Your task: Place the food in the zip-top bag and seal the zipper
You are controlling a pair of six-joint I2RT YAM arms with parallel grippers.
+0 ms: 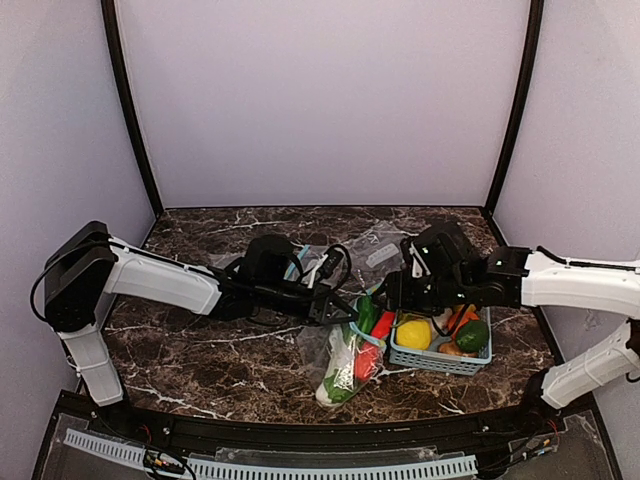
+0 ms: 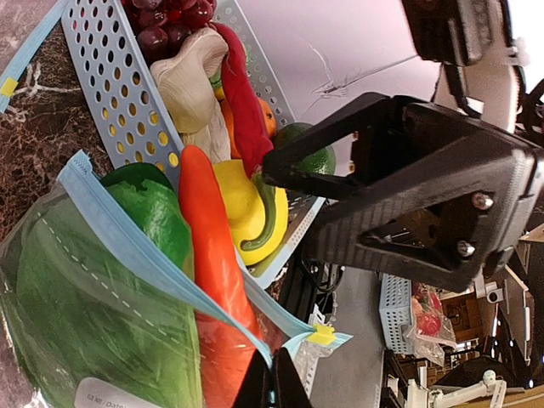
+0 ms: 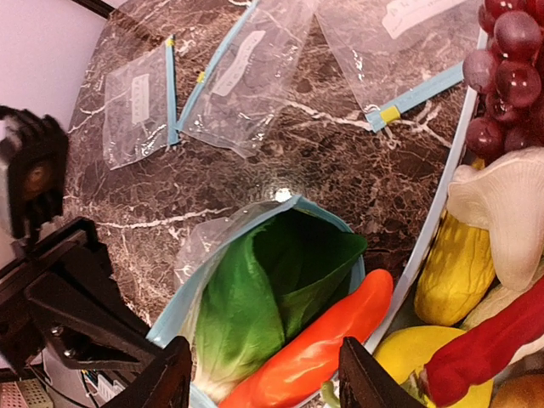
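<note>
The zip top bag [image 1: 342,365] holds leafy greens [image 3: 242,314] and a long red pepper [image 2: 212,246], its blue zipper parted at the top. In the left wrist view my left gripper is shut on the zipper edge at one end. My right gripper hangs over the bag, fingers apart, beside the blue-grey basket [image 1: 440,365]. The basket holds grapes [image 2: 174,25], a yellow pepper [image 3: 433,348], a mushroom and other food.
Several empty bags [image 3: 238,76] lie flat at the back of the marble table. The table [image 1: 190,370] is clear at the front left.
</note>
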